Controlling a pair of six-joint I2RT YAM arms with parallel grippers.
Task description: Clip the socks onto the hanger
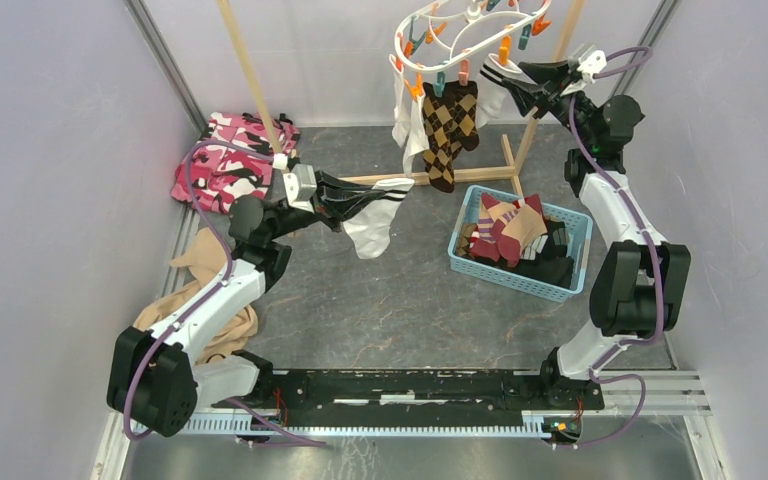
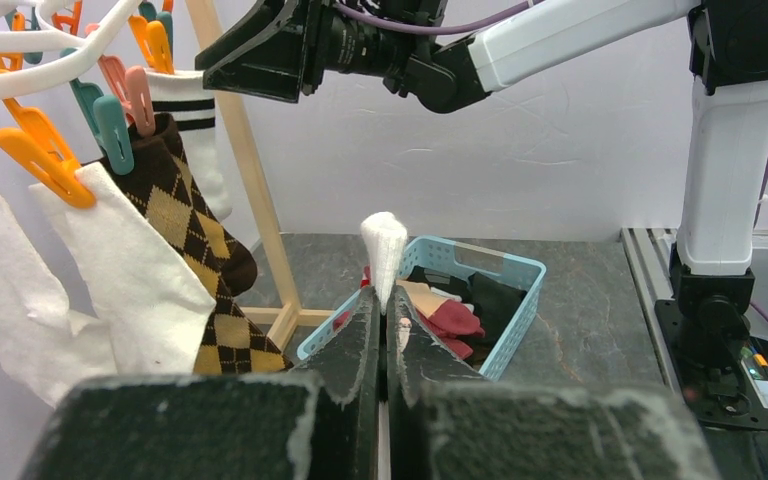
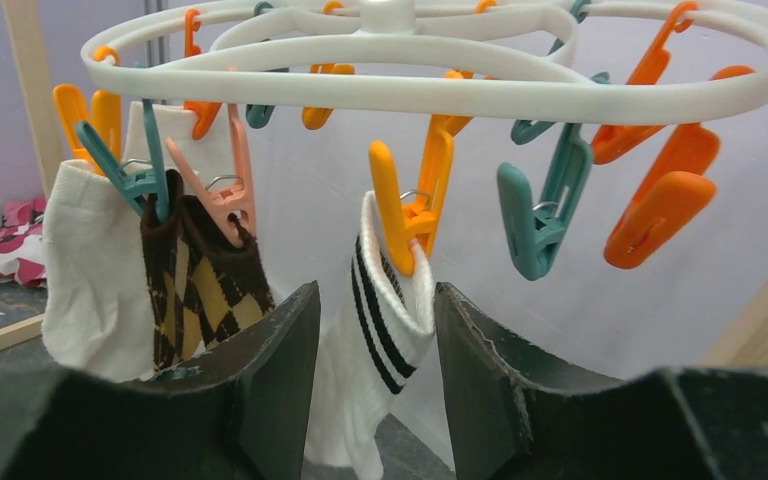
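My left gripper [image 1: 360, 196] is shut on a white sock [image 1: 369, 229] with dark stripes at its cuff, which hangs free in the air left of the hanger. The white hanger ring [image 3: 400, 92] carries many coloured clips. On its right side an orange clip [image 3: 392, 205] grips the cuff of another striped white sock [image 3: 378, 318]. My right gripper is at this cuff, its fingers to either side of it. The right finger meets the cuff edge; how firmly the fingers press is unclear. Beside it hang a brown argyle sock [image 1: 450, 127] and white socks [image 2: 125, 265].
A blue basket [image 1: 520, 283] of mixed socks stands on the floor below the hanger. Free clips, teal [image 3: 550, 205] and orange [image 3: 663, 195], hang right of the clipped sock. Wooden posts [image 1: 247, 60] support the rack. Pink patterned cloth [image 1: 222, 160] lies at left.
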